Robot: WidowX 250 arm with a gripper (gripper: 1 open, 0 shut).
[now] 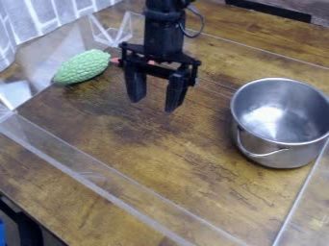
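Note:
My black gripper [156, 88] hangs over the wooden table [141, 173] near the upper middle, its two fingers spread apart with nothing visible between them. A green corn-like toy [81, 69] lies at the upper left. A small red object [115, 60] is partly hidden behind the gripper. To the right stands a steel pot [278, 121] with a wire handle.
Clear plastic walls [90, 173] run along the left and front of the work area, with another at the right. The middle and front of the table are bare.

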